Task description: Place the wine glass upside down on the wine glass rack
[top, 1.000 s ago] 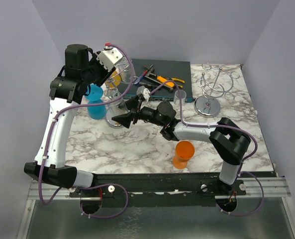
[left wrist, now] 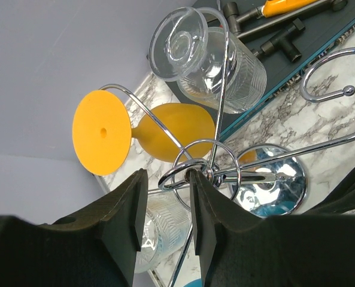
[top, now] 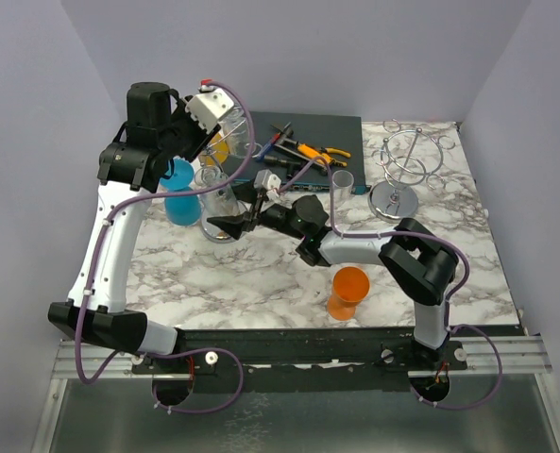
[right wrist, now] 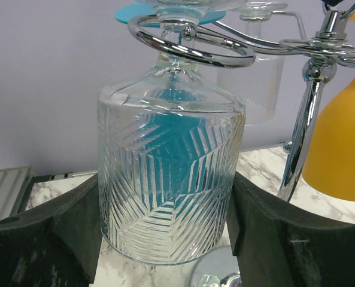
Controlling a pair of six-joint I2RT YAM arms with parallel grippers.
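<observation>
In the right wrist view my right gripper is shut on an upside-down clear wine glass [right wrist: 168, 149], whose stem sits within a chrome ring of the rack [right wrist: 309, 113], the foot above the ring. My left gripper is up at the top of the rack, its fingers around part of the central wire loop [left wrist: 195, 145]. A clear glass [left wrist: 231, 72], a yellow glass [left wrist: 102, 131] and another clear glass [left wrist: 162, 230] are also on that rack.
A second, empty rack [top: 393, 198] stands at the right. An orange glass [top: 347, 293] stands at the front. A dark mat with tools [top: 346, 132] lies at the back, beside a clear glass [top: 343, 184].
The right arm has shifted slightly toward the back of the table over the last second. The left arm has barely moved.
</observation>
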